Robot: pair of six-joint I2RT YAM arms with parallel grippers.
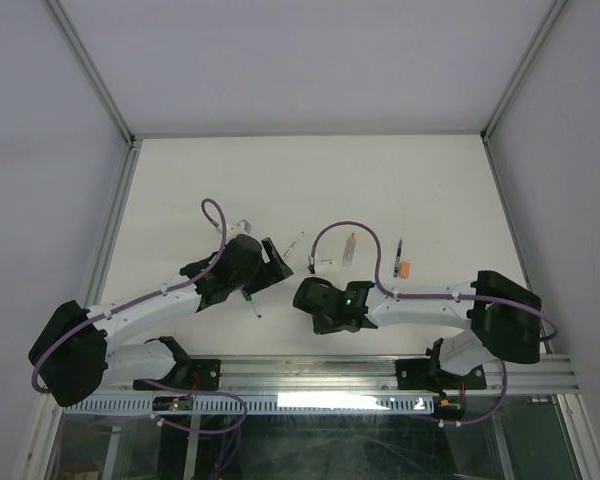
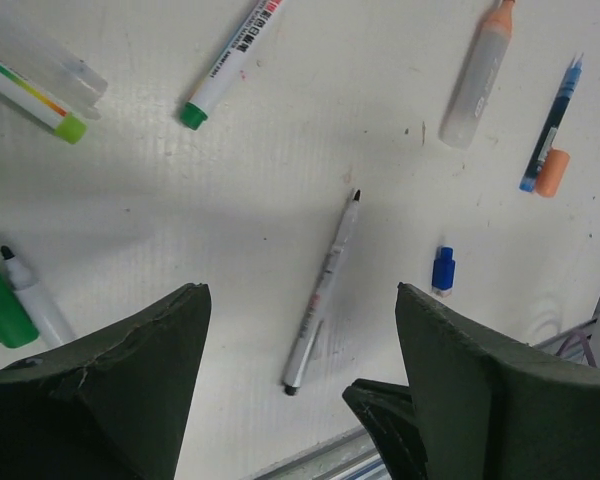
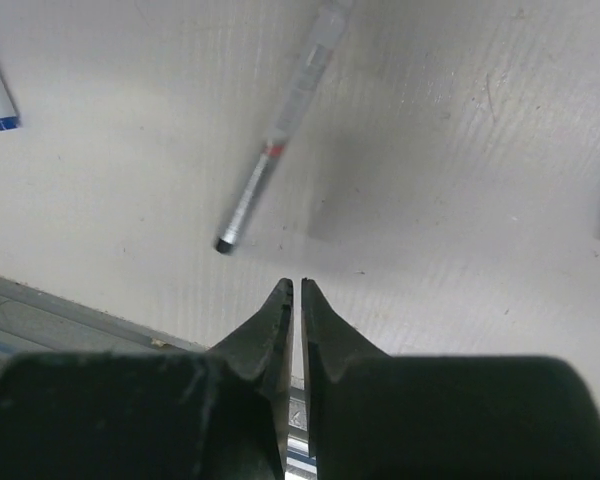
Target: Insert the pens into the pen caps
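Note:
My left gripper is open, nothing between its fingers, above several pens and caps. In the left wrist view a thin pen lies at centre, with a blue cap right of it and a green-ended marker above. A green piece lies at the left beside a small marker. My right gripper has its fingertips close together with a narrow gap, empty, just below a blurred pen in the right wrist view.
A clear orange-topped tube, a blue pen and an orange cap lie to the right on the table. The back is clear; metal rails edge the front.

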